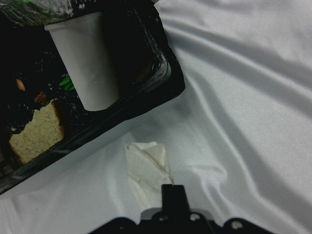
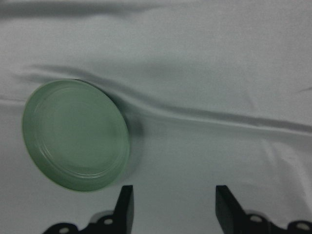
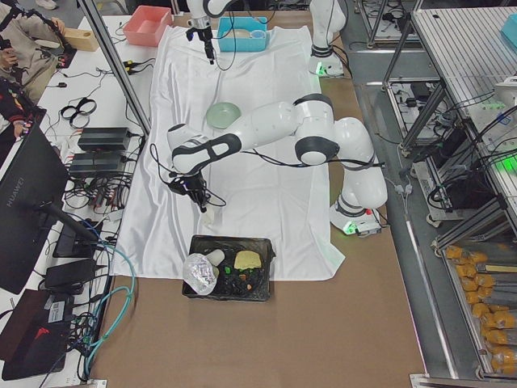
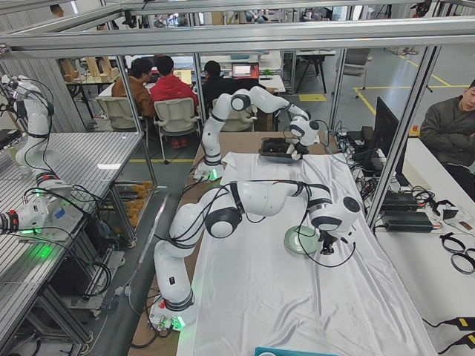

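Note:
My left gripper is shut on a crumpled white napkin (image 1: 148,168), hanging over the white cloth beside the black tray (image 3: 228,293); in the camera left view the gripper (image 3: 199,202) is beyond the tray's far side. The tray holds a white paper cup (image 1: 85,63), a bread slice (image 1: 36,134), crumpled foil (image 3: 200,275) and scraps. My right gripper stands open with nothing between its fingers, over the cloth near a green plate (image 2: 75,131).
A blue bin (image 3: 242,44) with items inside sits at the far end of the cloth in the camera left view. Cables, monitor and boxes crowd the side table (image 4: 445,215). Much of the white cloth is clear.

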